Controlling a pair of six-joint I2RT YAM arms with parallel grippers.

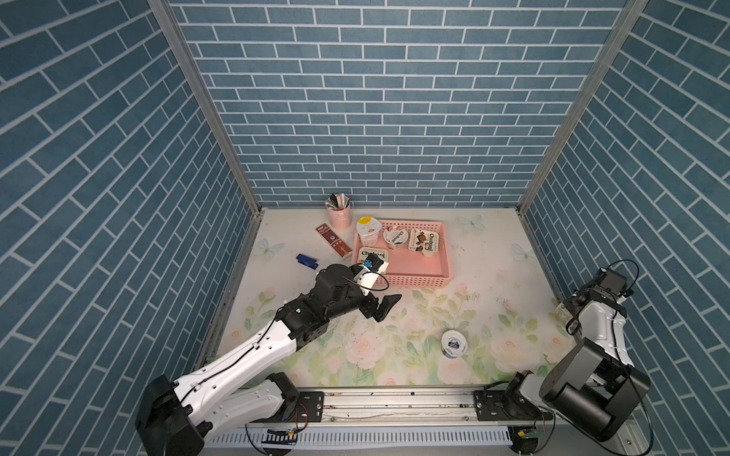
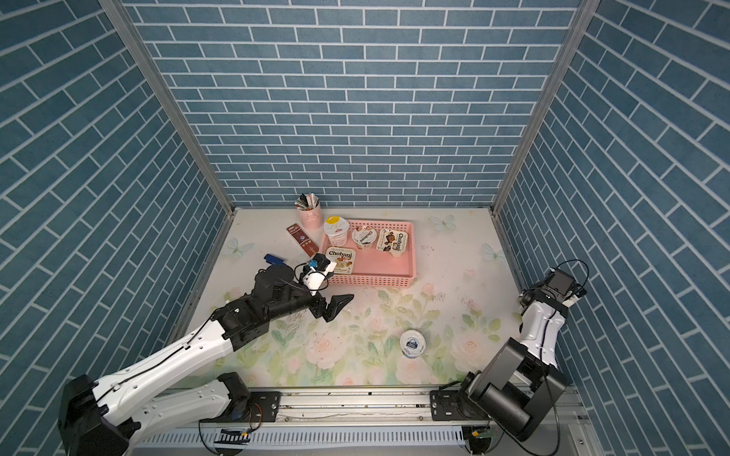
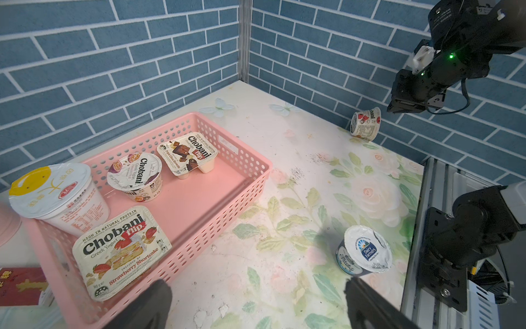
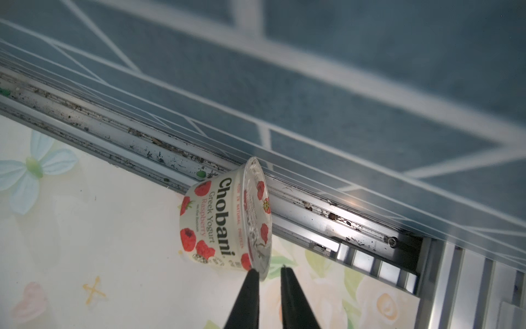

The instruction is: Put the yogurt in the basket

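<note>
A Chobani raspberry yogurt cup (image 4: 216, 216) lies on its side by the right wall, against the metal rail, lid toward the camera's right. In the left wrist view this raspberry cup (image 3: 365, 124) shows below and beside my right gripper. The right fingertips (image 4: 251, 285) stand a narrow gap apart near the lid's lower rim, with nothing between them. A Dairy Farmers yogurt tub (image 3: 368, 250) stands upright on the front of the table. The pink basket (image 3: 219, 219) holds several yogurts. My left gripper (image 1: 385, 301) is open and empty in front of the basket.
Left of the basket are a pink cup of utensils (image 1: 340, 216), a red-brown packet (image 1: 333, 240) and a blue item (image 1: 307, 260). Blue brick walls and rails bound the table. The basket's front right and the table's middle are clear.
</note>
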